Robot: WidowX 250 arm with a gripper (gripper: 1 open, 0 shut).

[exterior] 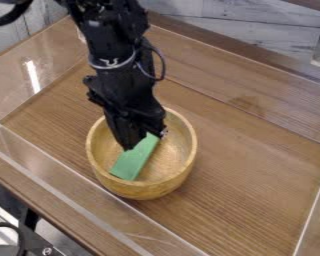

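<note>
A round tan bowl (176,169) sits on the wooden table, left of centre in the lower part of the view. Inside it lies a green rectangular object (133,159). My black gripper (131,131) is shut and points down at the upper part of the bowl, just above the green object's upper end. I cannot see anything held between its fingers; the tips are dark and hard to tell apart.
The bare wooden table (256,140) is clear to the right of and behind the bowl. A pale wall (256,25) runs along the back right. Dark cables lie at the bottom left corner.
</note>
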